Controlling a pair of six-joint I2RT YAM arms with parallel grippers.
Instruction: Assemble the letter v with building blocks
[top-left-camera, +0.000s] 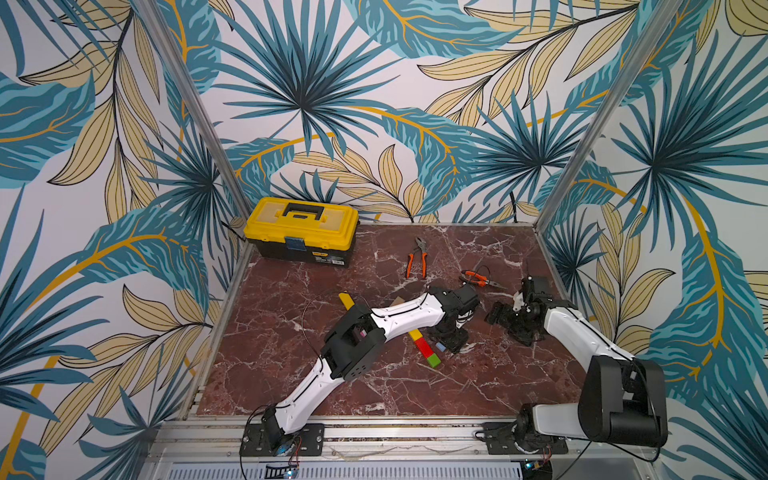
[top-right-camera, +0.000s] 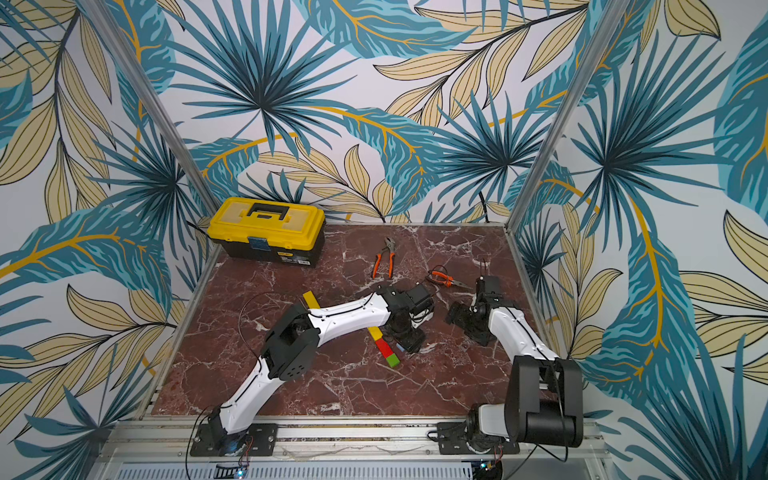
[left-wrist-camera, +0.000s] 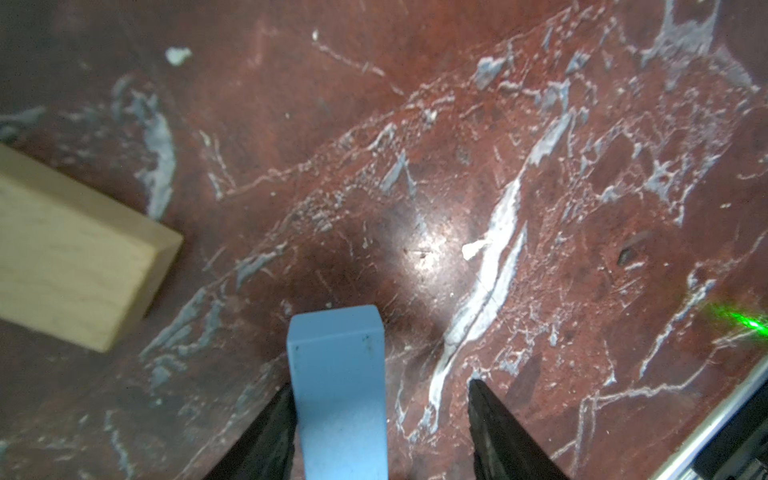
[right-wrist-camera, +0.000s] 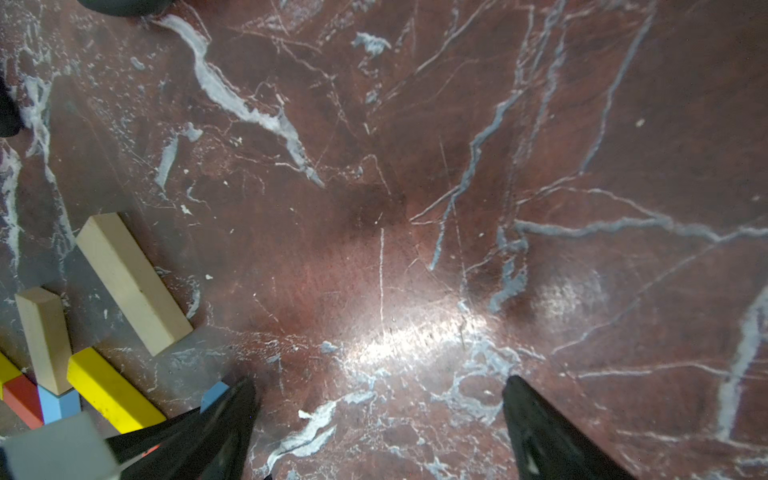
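A blue block (left-wrist-camera: 340, 400) lies on the table, inside the part-open fingers of my left gripper. The left finger (left-wrist-camera: 268, 436) is against or very near its side, while a gap separates it from the right one. My right gripper is open and empty over bare table. A diagonal row holds a yellow block (top-left-camera: 415, 334), a red block (top-left-camera: 424, 347) and a green block (top-left-camera: 433, 360). Its upper part is hidden under the left arm in the top left view. Another yellow block (top-left-camera: 346, 301) shows past that arm.
Loose wooden blocks include a long one (right-wrist-camera: 134, 284) and a shorter one (right-wrist-camera: 46, 340). Pliers (top-left-camera: 417, 260) and orange-handled pliers (top-left-camera: 477, 278) lie farther back. A yellow toolbox (top-left-camera: 302, 232) stands at the back left. The front right of the table is clear.
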